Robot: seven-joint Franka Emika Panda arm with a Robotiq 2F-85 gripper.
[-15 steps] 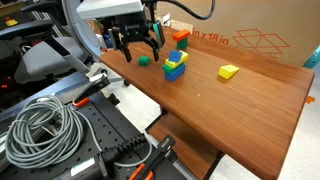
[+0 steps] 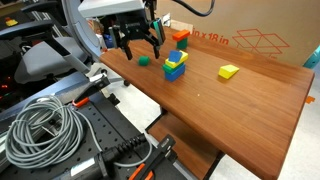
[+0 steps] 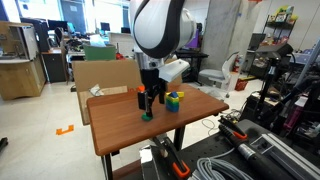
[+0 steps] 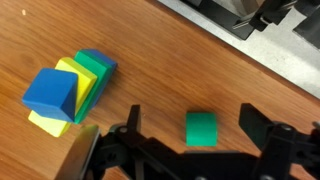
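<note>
A small green block lies on the wooden table, apart from the other blocks. Above it hangs my open gripper, fingers spread wide to either side and holding nothing. From the wrist, the green block shows between the two dark fingers, nearer the right one. To its left in that view stands a stack of blue, yellow and green blocks, close to the left finger but apart from it. Exterior view 2 shows the green block low under the gripper, with the stack beside it.
Behind the stack sits a red and green block pair; a loose yellow block lies to the right. The front right of the table is bare. Coiled cable lies on the robot's base below the table edge.
</note>
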